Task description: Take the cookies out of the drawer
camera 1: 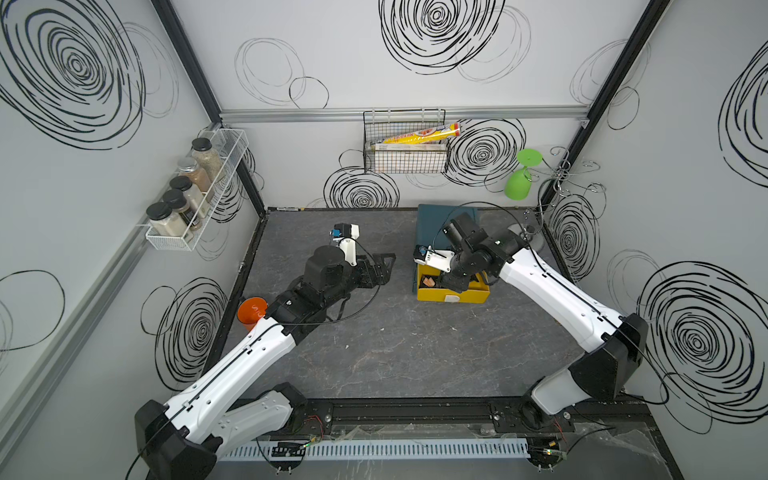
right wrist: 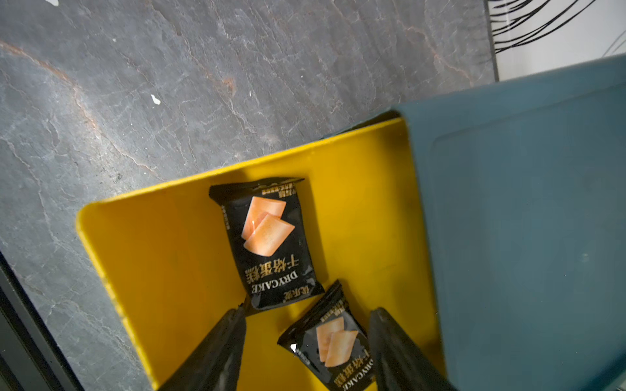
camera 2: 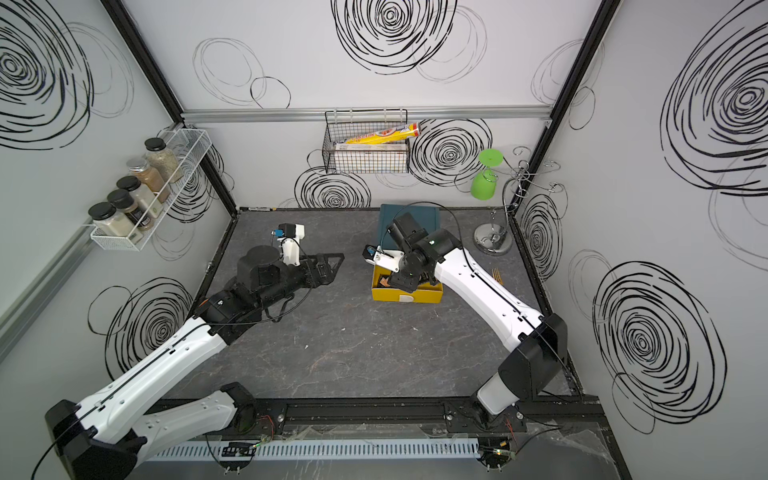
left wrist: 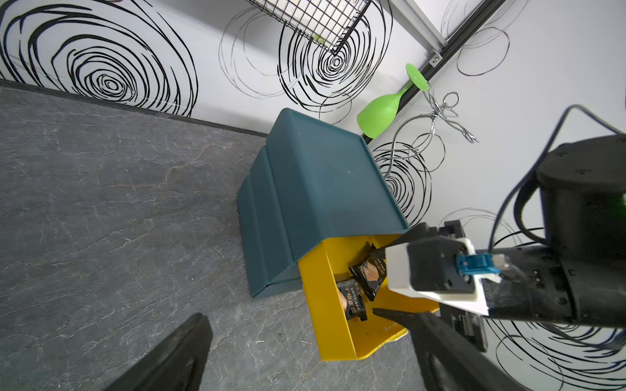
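A teal box [left wrist: 326,169] has its yellow drawer [camera 1: 452,295] pulled out toward the front. Inside lie two black cookie packets, one [right wrist: 267,254] along the drawer wall, the other [right wrist: 332,345] askew beside it. My right gripper is open just above the drawer, fingers over the packets with nothing between them, and its arm hides much of the drawer in both top views. My left gripper stands open and empty to the drawer's left, above the table [camera 1: 368,352].
An orange cup [camera 1: 252,308] stands at the left edge. A wire basket [camera 1: 404,160] and green glass [camera 1: 518,184] hang at the back. A metal stand [camera 2: 491,238] and fork [camera 2: 497,276] are right of the box. The table's middle front is clear.
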